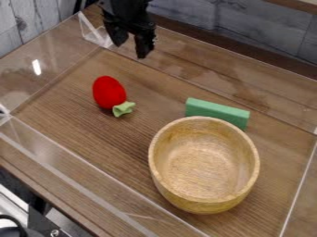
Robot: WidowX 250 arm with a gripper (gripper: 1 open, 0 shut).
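My gripper (128, 40) is at the top of the view, left of centre, open, above bare wooden table. Below it on the table lies a red oval object (109, 92) with a small light green piece (122, 108) at its lower end. A green rectangular block (217, 113) lies on the right. A large yellow bowl (203, 165) stands at the lower right.
The wooden table (74, 162) has free room at the left, in the middle and at the upper right. A dark grey edge runs along the top right.
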